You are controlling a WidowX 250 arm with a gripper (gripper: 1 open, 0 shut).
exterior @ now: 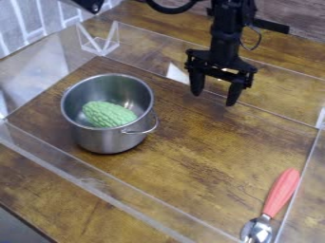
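Note:
My black gripper (219, 80) is at the upper middle, open, its dark fingers pointing down over the wooden surface. A steel pot (127, 100) sits at the left with a green bumpy object (108, 114) inside, apart from the gripper. A utensil with a red handle (280, 190) and metal end lies at the lower right.
The wooden table (191, 180) is clear in the middle and at the bottom left. Transparent edges or strips border the work area, with a pale object behind the gripper at its left.

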